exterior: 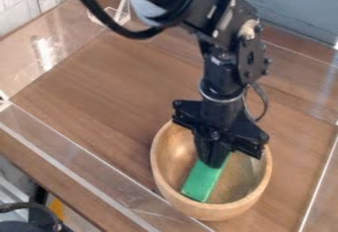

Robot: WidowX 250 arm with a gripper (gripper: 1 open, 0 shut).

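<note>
A round wooden bowl (pixel 176 186) sits on the table near the front right, with a green block (pixel 203 181) lying inside it. My black gripper (pixel 215 151) reaches down into the bowl over the far end of the block. The fingers are close together there; whether anything is between them is hard to see.
The wooden table (pixel 106 98) is clear to the left of the bowl. A clear strip runs along its front left edge. A clear acrylic stand sits at the back left, and a grey-blue wall stands behind.
</note>
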